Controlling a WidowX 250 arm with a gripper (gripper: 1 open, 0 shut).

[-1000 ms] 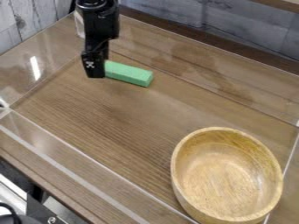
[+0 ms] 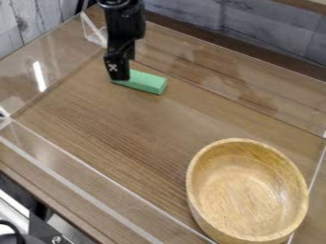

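The black gripper (image 2: 120, 67) hangs from the top of the camera view, pointing down, open, at the left end of a green block (image 2: 141, 82). The block lies flat on the wooden table, reaching to the right of the gripper. Whether the fingers touch it is hard to tell.
A large round wooden bowl (image 2: 247, 190) sits at the lower right. The table (image 2: 114, 152) is clear in the middle and lower left. A dark area lies beyond the table's edge at the bottom left.
The gripper has shifted right and slightly up in the view since one second ago. The green block looks unmoved.
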